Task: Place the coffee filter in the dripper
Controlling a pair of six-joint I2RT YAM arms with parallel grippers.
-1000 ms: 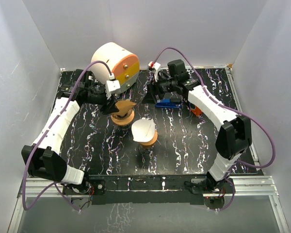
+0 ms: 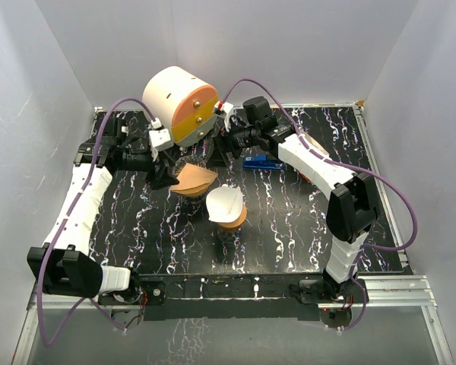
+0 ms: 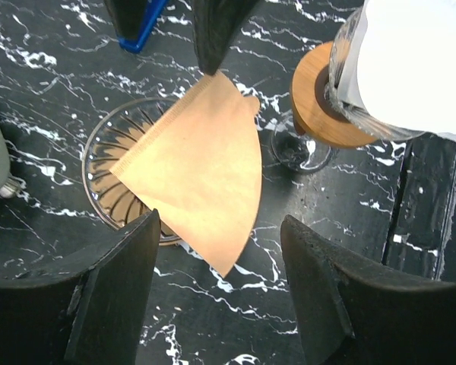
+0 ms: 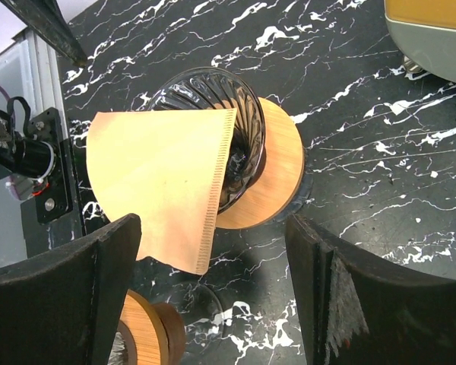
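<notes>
A folded tan paper filter lies over the clear ribbed dripper, which sits on a wooden ring; in the left wrist view the filter covers much of the dripper. My left gripper is just left of it, part open with the tip of the filter showing between its fingers. My right gripper is at the upper right of the filter, also open and empty, its fingers spread around the near corner of the filter in the right wrist view.
A second dripper with white filters stands front centre. Behind are a round cream and yellow container and a blue object. The front table area is fairly clear.
My left gripper has drawn back leftward, away from the filter, which now lies lower and flatter over the dripper. My right gripper has moved left toward the filter.
</notes>
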